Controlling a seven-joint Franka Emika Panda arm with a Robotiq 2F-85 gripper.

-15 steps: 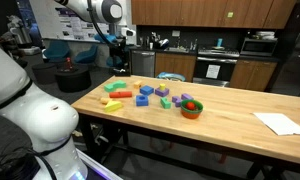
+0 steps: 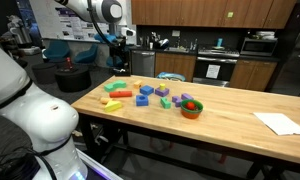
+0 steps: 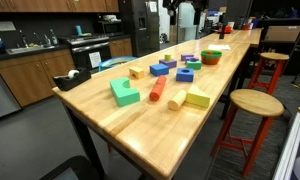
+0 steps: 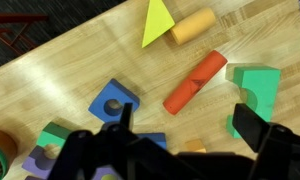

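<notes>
My gripper stands open above the table, its two dark fingers wide apart with nothing between them; in exterior view 1 it hangs high (image 2: 120, 48) over the blocks. Below it, in the wrist view, lie a red block (image 4: 195, 81), a green arch-shaped block (image 4: 258, 88) to the right, a blue block with a notch (image 4: 112, 102) to the left, and a yellow wedge (image 4: 158, 22) beside a tan cylinder (image 4: 193, 26). Fingers partly hide further blocks at the lower edge. A green bowl (image 2: 191, 112) with red things inside sits right of the blocks.
The wooden table (image 2: 230, 120) is mostly clear to the right, apart from a white sheet (image 2: 281, 123). A purple block (image 2: 161, 93) lies among the other blocks. Stools (image 3: 252, 104) stand beside the table.
</notes>
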